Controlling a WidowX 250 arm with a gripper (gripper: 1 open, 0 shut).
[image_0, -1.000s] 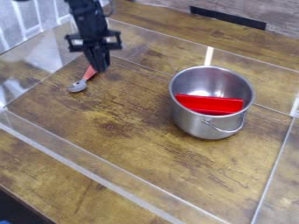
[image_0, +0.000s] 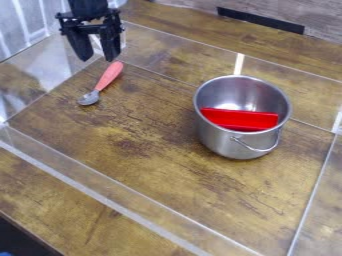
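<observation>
My gripper (image_0: 95, 42) hangs at the upper left over the wooden table, open, above and a little left of a spoon with a red handle (image_0: 110, 76) and a metal head (image_0: 88, 98), which lies on the table. On the right stands a steel pot (image_0: 241, 142) with a red rectangular object (image_0: 238, 119) inside.
The wooden table (image_0: 160, 190) is clear in the middle and front. Pale strips run along its edges and at the back behind the pot. The back edge of the table is at the top right.
My gripper has risen from over the spoon, where it was about a second ago, toward the top left, uncovering the spoon. The pot looks unchanged.
</observation>
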